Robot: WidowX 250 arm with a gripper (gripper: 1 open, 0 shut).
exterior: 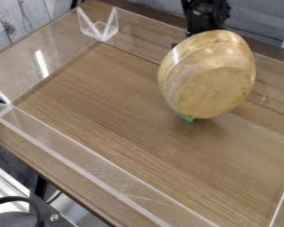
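A large round wooden bowl (206, 73), tilted up on its side with its pale base toward the camera, fills the right middle of the camera view. A small green object (187, 116) shows just below it, mostly hidden. The black robot arm rises behind the bowl at the top; its fingertips are hidden by the bowl, so I cannot see how the gripper stands.
The wooden table (121, 151) is clear to the left and front. Clear plastic walls run along its edges, with a small clear piece (98, 27) at the back left. A black object (17, 215) sits at the lower left corner.
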